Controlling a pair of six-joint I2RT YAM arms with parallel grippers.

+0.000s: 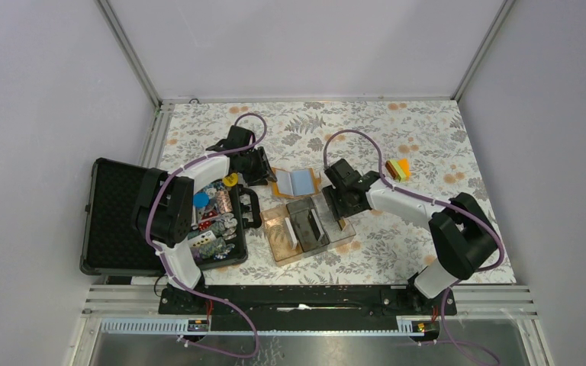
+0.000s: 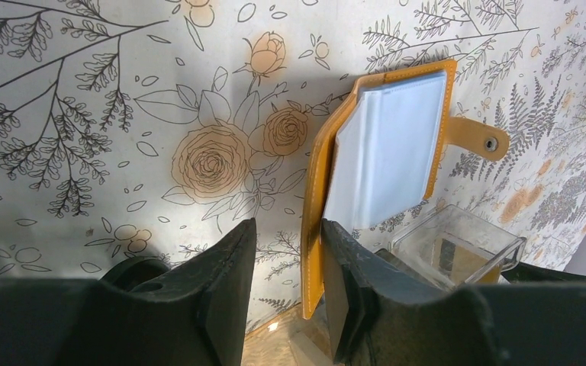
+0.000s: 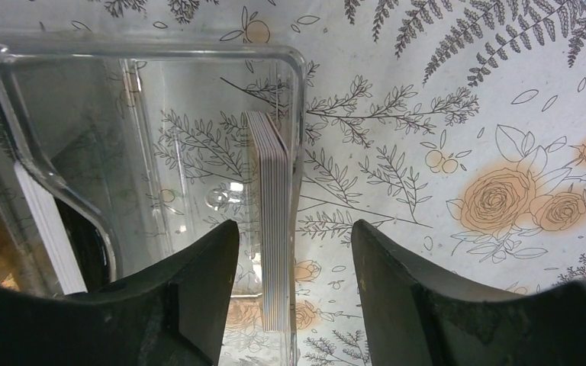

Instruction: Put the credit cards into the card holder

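Note:
An orange card holder with clear sleeves (image 1: 303, 182) lies opened on the patterned cloth. In the left wrist view, its raised orange cover (image 2: 314, 221) stands between the fingers of my left gripper, close to the right finger with a gap on the other side. A stack of cards (image 3: 275, 221) leans on edge against the right wall of the clear organizer (image 3: 152, 52). Above that stack, my right gripper is open, its fingers apart on either side of it. More cards stand in the middle (image 1: 317, 223) and left (image 1: 291, 233) compartments.
An opened black case (image 1: 238, 248) filled with small items takes up the left side. At the right lies a small brown, green and orange item (image 1: 398, 169). Bare cloth stretches behind the holder and right of the organizer.

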